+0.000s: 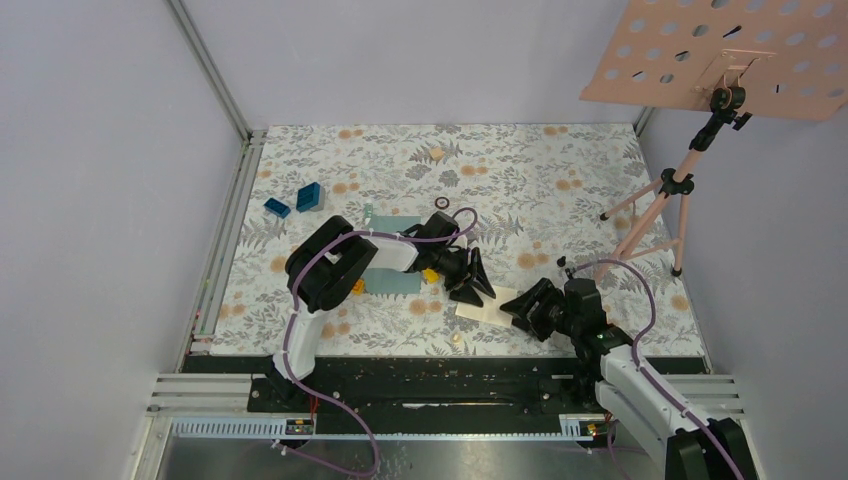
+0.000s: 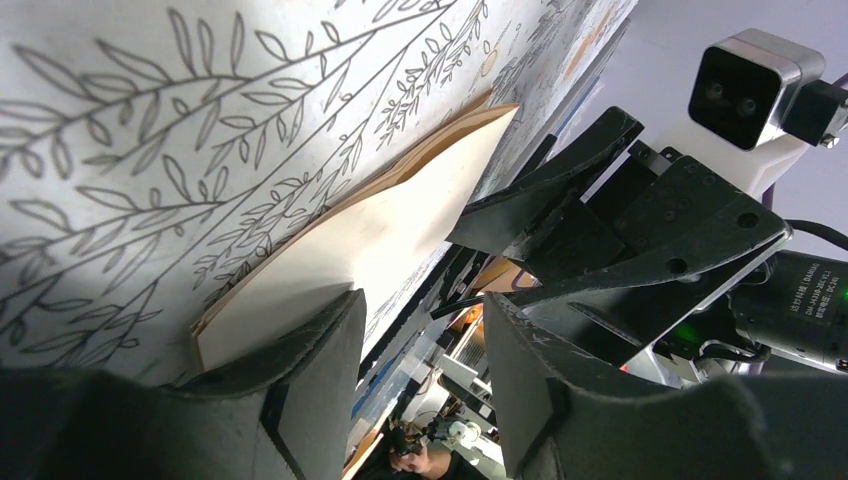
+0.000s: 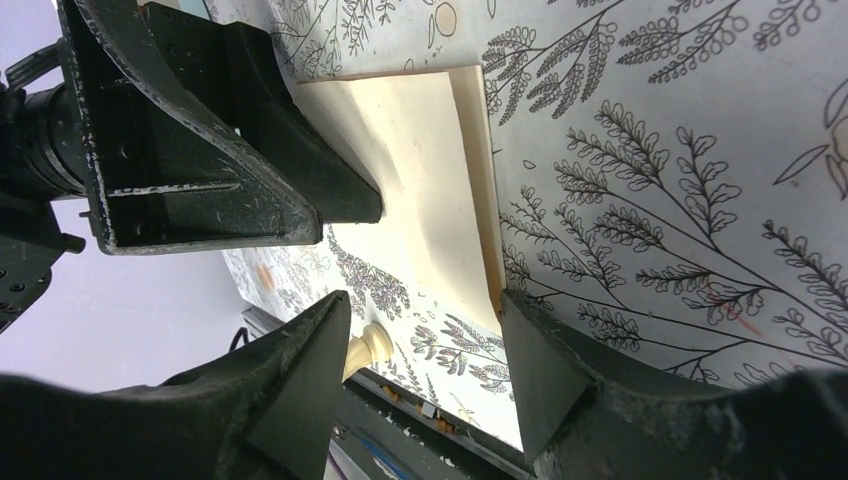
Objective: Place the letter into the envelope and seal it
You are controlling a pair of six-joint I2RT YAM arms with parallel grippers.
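Observation:
A cream paper packet (image 1: 483, 312) lies near the table's front edge, between the two grippers. In the left wrist view, its paper (image 2: 345, 255) is slightly bowed, with tan layers along the far edge. My left gripper is open, one finger (image 2: 330, 345) against the paper and the other clear of it. My right gripper stands open over the packet's right end; one fingertip (image 3: 515, 315) meets a corner of the paper (image 3: 430, 190), where a tan strip shows along the edge. Letter and envelope cannot be told apart.
A grey-green mat (image 1: 393, 283) lies under the left arm beside yellow items (image 1: 430, 275). Blue boxes (image 1: 311, 196) sit at the back left, and a pink easel (image 1: 650, 215) stands right. A small wooden knob (image 3: 370, 345) lies near the front edge. The table's back is mostly free.

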